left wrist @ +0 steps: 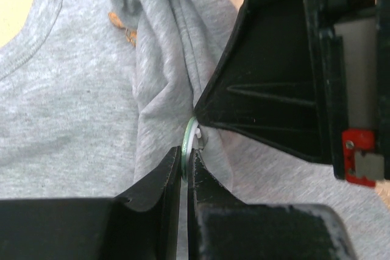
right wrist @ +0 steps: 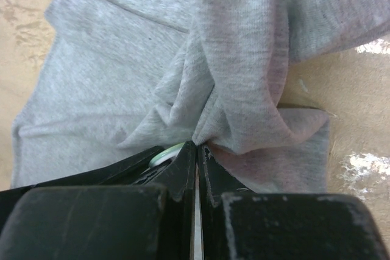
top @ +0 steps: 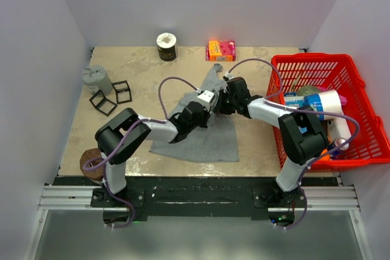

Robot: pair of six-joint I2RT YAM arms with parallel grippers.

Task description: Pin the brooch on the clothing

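A grey garment (top: pixel 201 144) lies on the table, bunched into raised folds beneath both arms. My left gripper is shut on the brooch (left wrist: pixel 189 133), seen edge-on as a thin green and white disc; a small pale fitting shows on its right side. The brooch's upper end is against the cloth fold, close to the right gripper's black finger (left wrist: pixel 262 83). In the right wrist view, my right gripper is shut with a pinched fold of the garment at its tips, the brooch's green rim just left of it. Whether the pin pierces the cloth is hidden.
A red basket (top: pixel 368 114) full of items stands at the right, beside the right arm. At the back are a dark can (top: pixel 166 47) and a small colourful box (top: pixel 220 50). A grey roll (top: pixel 97 80) and black frames (top: pixel 111 98) occupy the left side.
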